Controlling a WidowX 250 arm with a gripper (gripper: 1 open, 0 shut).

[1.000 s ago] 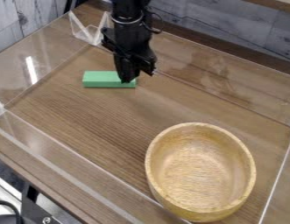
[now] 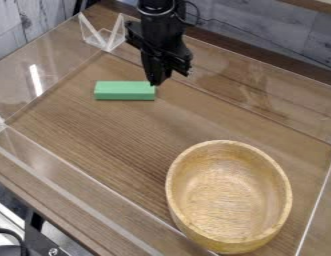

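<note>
My black gripper [image 2: 158, 73] hangs over the table at the upper middle, shut, with nothing visible between its fingers. A flat green block [image 2: 124, 90] lies on the wood just below and to the left of it. The fingertips appear above the block's right end; whether they touch it I cannot tell.
A round tan bowl [image 2: 229, 197] sits at the lower right of the wooden table. Apart from the green block, the middle and left of the table are clear. Walls line the back, and a clear plastic piece stands at the left edge.
My gripper has risen away from the green block, moving up in the view. The block and bowl look unmoved.
</note>
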